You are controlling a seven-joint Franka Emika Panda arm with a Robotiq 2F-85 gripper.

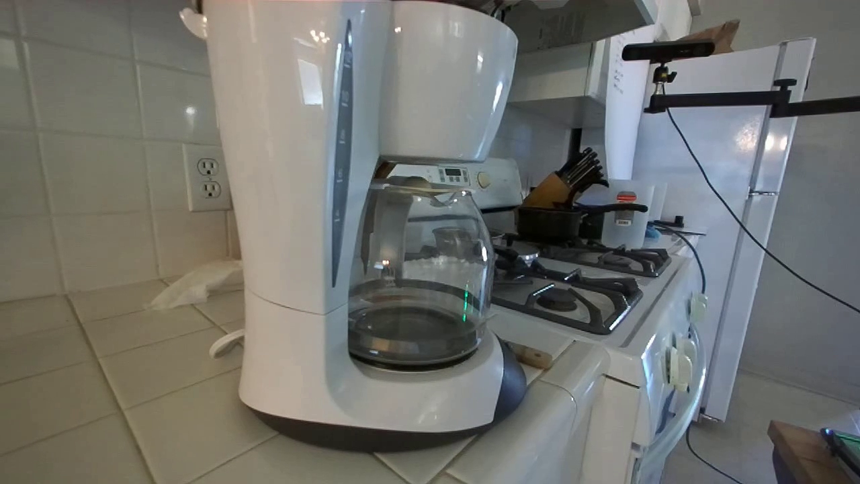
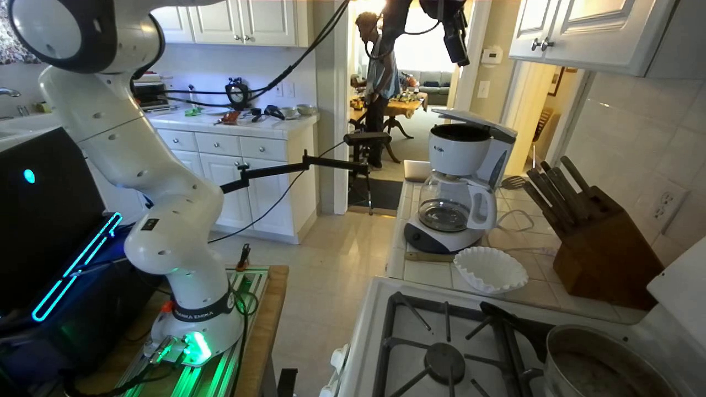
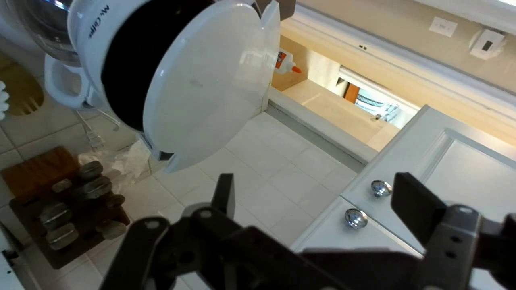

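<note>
On the tiled counter stands a white coffee maker with its glass carafe seated on the base. Its lid is raised, and the dark basket opening shows beneath it. In the wrist view my gripper is open, its fingers wide apart and nothing between them. It hangs above the counter level, apart from the coffee maker, whose lid lies up and to the left in that view. A gripper-like dark part shows at the top of the second exterior view.
A knife block stands near the wall, with white fluted paper coffee filters close to the carafe. The stove carries a pot. Cabinet doors hang near my right finger. Bare wall tiles lie beyond my fingers.
</note>
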